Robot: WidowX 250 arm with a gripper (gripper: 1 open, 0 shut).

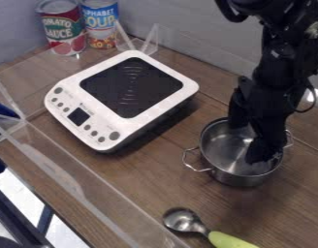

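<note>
My black gripper [263, 136] reaches down from the upper right into the steel pot [227, 165], which stands on the wooden counter right of the white induction cooker [120, 126]. The dark fingers overlap the pot's right interior; their tips and whatever lies between them are hard to make out.
A spoon with a green handle [229, 239] lies in front of the pot. A tomato sauce can [63, 29] and an alphabet soup can [100, 25] stand behind clear bins at the back left. Clear plastic runs along the left edge; a wall closes the back.
</note>
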